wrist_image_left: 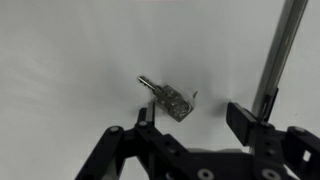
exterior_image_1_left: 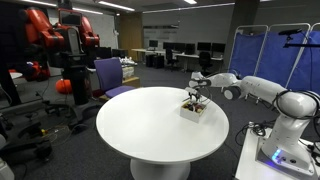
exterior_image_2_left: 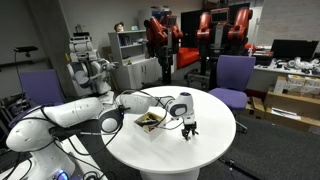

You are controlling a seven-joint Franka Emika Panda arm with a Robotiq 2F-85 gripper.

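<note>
A small dark object [wrist_image_left: 175,103] with a thin metallic tip lies on the white tabletop [wrist_image_left: 70,60] in the wrist view. It is a key. My gripper is over it with its fingers apart, one at each side of the object's near end. The object is nearer the left finger [wrist_image_left: 147,116], with nothing gripped. In exterior view 2 the gripper [exterior_image_2_left: 188,132] is low over the round table, beside the open box [exterior_image_2_left: 152,125]. From exterior view 1 it is small and partly lost behind the box [exterior_image_1_left: 188,115].
Along the right of the wrist view runs a long dark strip [wrist_image_left: 285,55], close to the right finger. Several small items sit inside the box. The round table [exterior_image_1_left: 140,125] is clear on its left side in exterior view 1. A purple chair [exterior_image_2_left: 234,78] stands beyond the table.
</note>
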